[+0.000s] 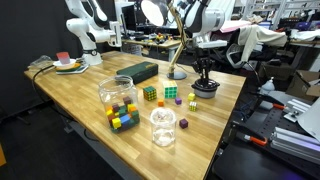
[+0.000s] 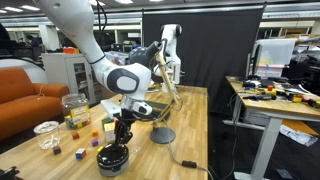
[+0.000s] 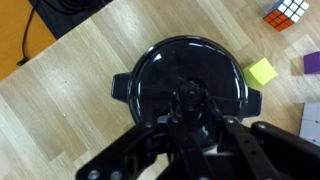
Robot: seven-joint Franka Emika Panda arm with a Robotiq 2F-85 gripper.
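A black pot with a glossy dark lid [image 3: 160, 75] fills the middle of the wrist view, its side handles sticking out at left and right. The lid's round knob [image 3: 191, 95] lies just beyond my fingers. My gripper [image 1: 204, 76] points down over the pot [image 1: 205, 89], close to the top of the lid. In the second exterior view the gripper [image 2: 121, 136] is likewise low over the pot [image 2: 113, 160]. Whether the fingers touch the knob, or how wide they stand, is hard to make out.
A yellow block [image 3: 261, 72] lies beside the pot's handle, with a puzzle cube [image 3: 287, 12] and a purple block [image 3: 312, 63] farther out. A clear tub of coloured blocks [image 1: 120, 108] and a clear container [image 1: 163, 128] stand on the table. Bare wood lies left of the pot.
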